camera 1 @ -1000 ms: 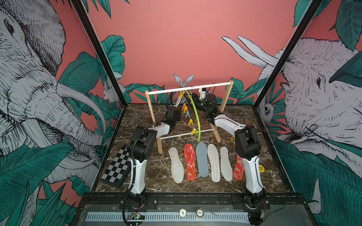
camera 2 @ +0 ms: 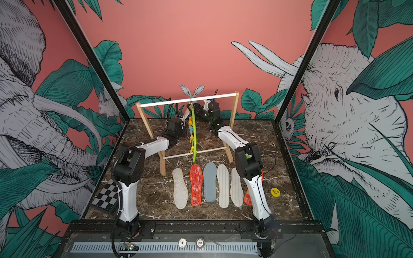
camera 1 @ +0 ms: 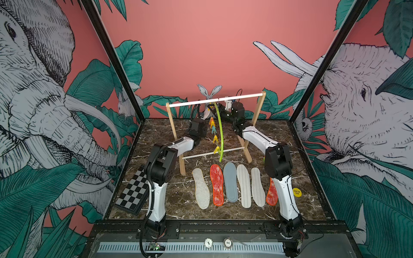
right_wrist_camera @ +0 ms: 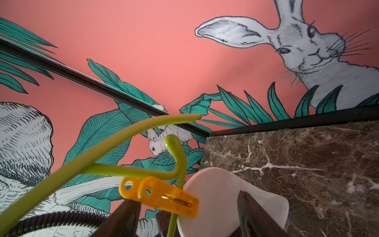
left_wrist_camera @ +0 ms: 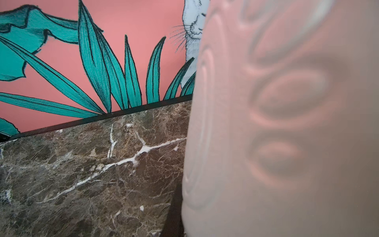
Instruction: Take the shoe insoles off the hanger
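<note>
A light insole [right_wrist_camera: 213, 197] is held in my left gripper beside the green hanger [camera 1: 220, 133] and an orange clip [right_wrist_camera: 165, 197]. The hanger dangles from the white rail [camera 1: 189, 103], with several other clips below. In the left wrist view a pale insole surface [left_wrist_camera: 276, 118] fills the right half, hiding the fingers of my left gripper, which sits left of the hanger in the top views. My right gripper is open at the insole, its fingers either side of an orange clip.
Several loose insoles [camera 1: 230, 180] lie side by side at the front of the marble table. The wooden frame [camera 1: 182, 165] surrounds the hanger. A checkered board [camera 1: 132, 191] lies at the left.
The hanger's lower end has swung left. The right arm has shifted slightly, and the left arm a little upward, both near the hanger's top.
</note>
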